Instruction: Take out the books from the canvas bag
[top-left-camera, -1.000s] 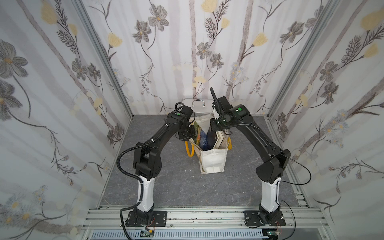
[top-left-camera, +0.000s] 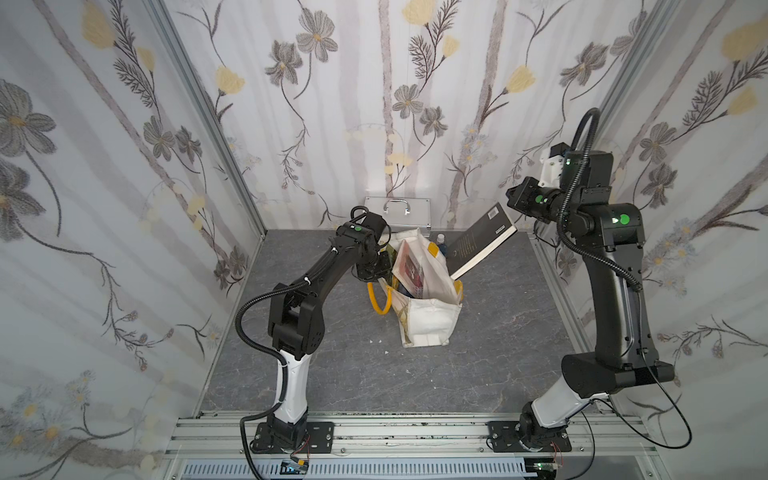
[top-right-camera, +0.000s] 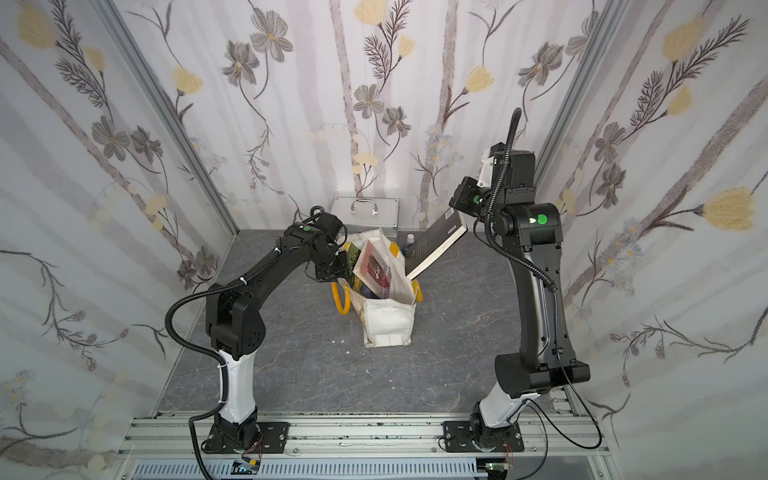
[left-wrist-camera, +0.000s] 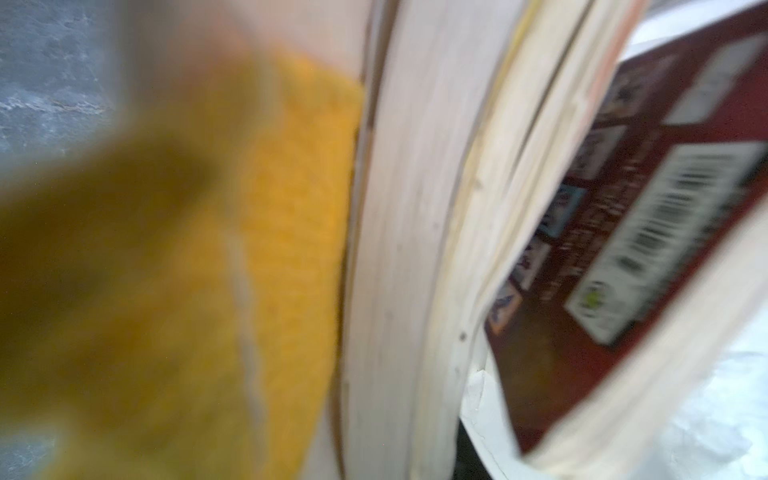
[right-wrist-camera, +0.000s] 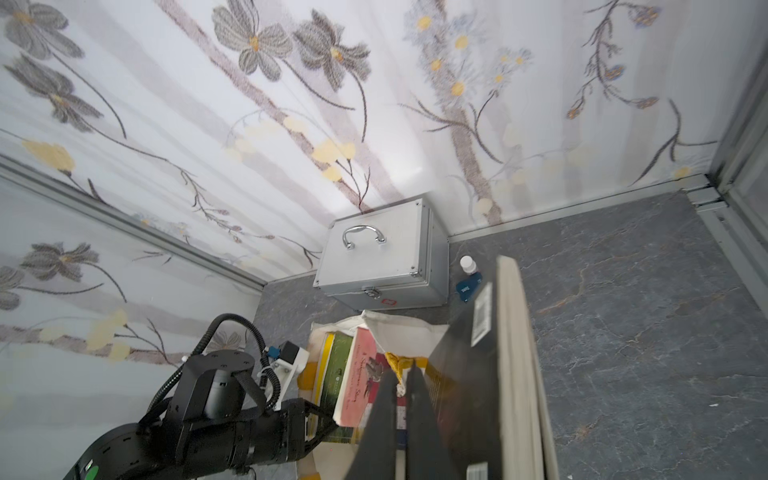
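Observation:
The white canvas bag (top-left-camera: 432, 320) with yellow handles stands open on the grey table. My left gripper is shut on its left edge; a yellow strap (left-wrist-camera: 296, 264) and page edges (left-wrist-camera: 424, 224) fill the left wrist view. Inside are a red-covered book (top-left-camera: 409, 270) and a green one (right-wrist-camera: 336, 372). A thick dark book (top-left-camera: 476, 240) is out of the bag, tilted beyond its right side. My right gripper is high at the right, shut, with nothing visible between its fingers; the dark book is close beside them. Whether anything supports the book is unclear.
A silver case (right-wrist-camera: 384, 256) stands by the back wall behind the bag. A small white-capped bottle (right-wrist-camera: 469, 265) is beside it. Bare table (top-left-camera: 512, 320) lies to the right and in front of the bag.
My right gripper has swung up and right from the bag. The dark book came out and moved right. The red-covered book has come into view. The left arm has held still.

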